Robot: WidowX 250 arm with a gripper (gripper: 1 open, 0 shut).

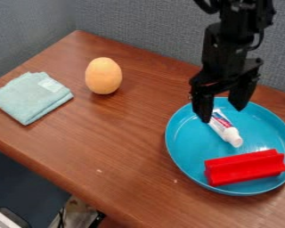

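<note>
My black gripper [223,105] is open over the blue plate [181,142] at the right, its fingertips low around the upper part of a white toothpaste tube [230,134], which is partly hidden by it. A red block [244,169] lies on the plate's near part.
An orange ball [103,76] stands on the wooden table at the back left, with a folded light-blue cloth [32,96] near the left edge. The middle of the table [115,151] is clear. A grey wall runs behind.
</note>
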